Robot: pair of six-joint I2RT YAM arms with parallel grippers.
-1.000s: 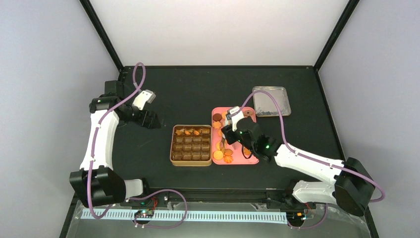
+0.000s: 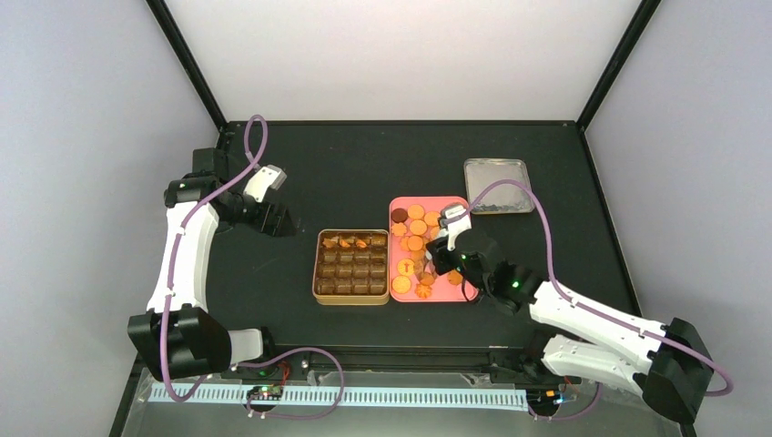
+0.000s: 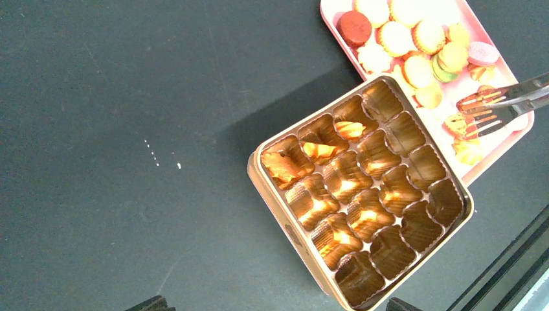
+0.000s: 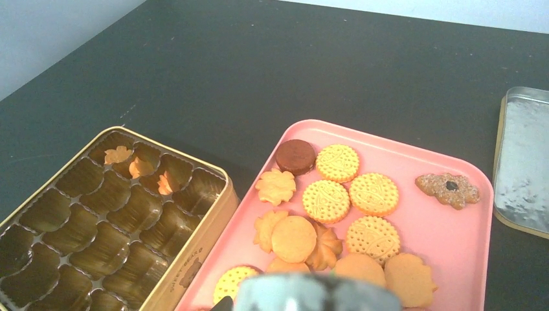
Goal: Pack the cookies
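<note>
Cookies lie on a pink tray (image 2: 449, 293): pale round ones (image 4: 375, 194), a dark brown one (image 4: 296, 157), flower-shaped ones (image 4: 276, 186) and several others. Left of it stands a gold tin (image 3: 294, 243) with a brown divided insert; three back-row compartments each hold an orange-brown cookie (image 3: 282, 167). My right gripper (image 2: 424, 268) is low over the tray's front half. It holds metal tongs; in the left wrist view their forked ends (image 3: 484, 122) are slightly apart, above a cookie (image 3: 457, 126); its own camera hides the tips. My left gripper (image 2: 289, 225) hangs left of the tin, fingers wide apart, empty.
A silvery metal lid (image 2: 498, 171) lies flat behind the pink tray, to the right. The tin and tray stand nearly side by side. Dark tabletop (image 2: 364, 173) is clear behind the tin and to its left.
My right arm has moved a little to the right across the pink tray, uncovering more cookies on its left side. A flower-shaped cookie near the tray's front has shifted slightly right. The left arm is still.
</note>
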